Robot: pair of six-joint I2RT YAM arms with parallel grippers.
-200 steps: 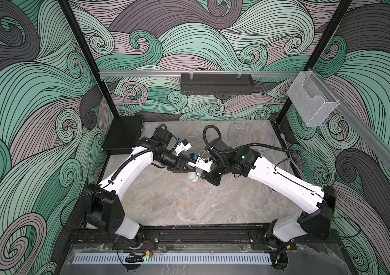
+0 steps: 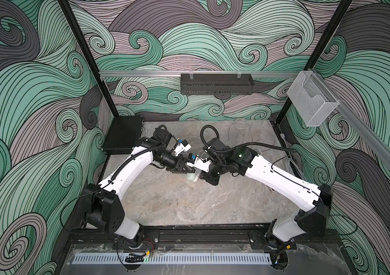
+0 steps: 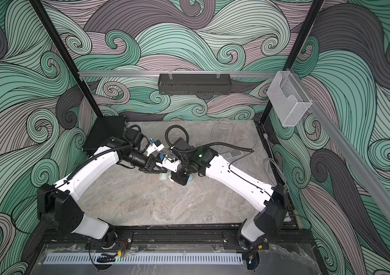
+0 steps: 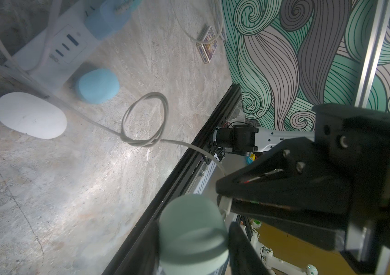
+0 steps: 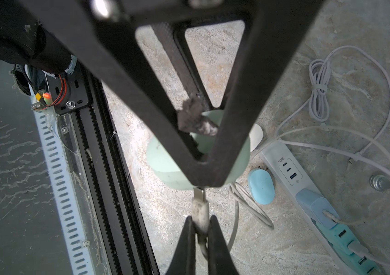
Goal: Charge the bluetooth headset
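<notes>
The pale green headset case (image 4: 192,217) is clamped in my left gripper, above the table. In the right wrist view, the left gripper's dark frame crosses in front of the case (image 5: 167,171). My right gripper is shut on the white cable plug (image 5: 200,215), its metal tip pointing at the case. Tip and case edge nearly meet in that view; whether the tip sits in the port is hidden by the left finger. In the left wrist view the plug (image 4: 225,204) is close beside the case. Both grippers meet over mid-table in the top views.
A power strip (image 5: 291,171) with plugged-in adapters lies on the table, near a blue rounded case (image 5: 261,186) and a white oval object (image 4: 29,115). A loop of the charging cable (image 4: 162,114) hangs above the tabletop. The front table area (image 2: 190,206) is clear.
My right arm has shifted slightly to the left over the last second, closer to the left gripper. The left arm looks still.
</notes>
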